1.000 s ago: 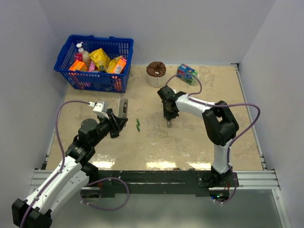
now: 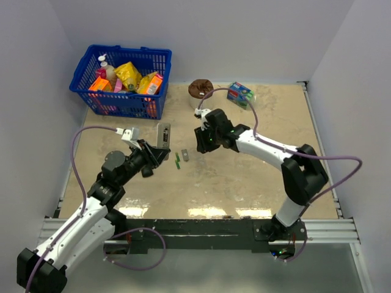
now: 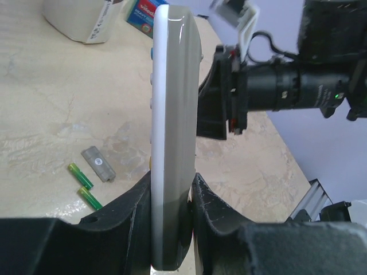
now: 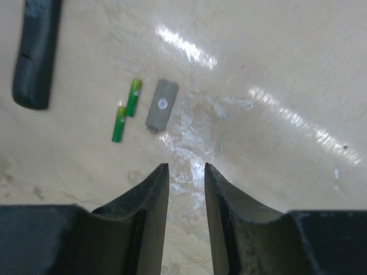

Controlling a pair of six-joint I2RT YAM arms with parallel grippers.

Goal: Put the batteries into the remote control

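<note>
The grey-silver remote control [image 2: 164,135] stands on end above the table, and my left gripper [image 2: 160,154] is shut on its lower part. In the left wrist view the remote [image 3: 175,114] shows edge-on between the fingers, its battery side out of clear sight. Two green batteries [image 4: 133,97] [image 4: 118,124] lie on the table, almost end to end. Just beside them rests a small grey cover [image 4: 162,106]. My right gripper is open and empty, apart from the cover and batteries, to their right in the top view [image 2: 200,144].
A black object [image 2: 146,172] lies under the left gripper. At the back stand a blue basket [image 2: 121,104] full of goods, a white tub [image 2: 198,97] with a brown top, and a blue-green box [image 2: 241,94]. The table's front and right are clear.
The grey cover has shifted left across the table, up beside the batteries. My right gripper was over it and is now away from it. The left gripper and remote shifted slightly.
</note>
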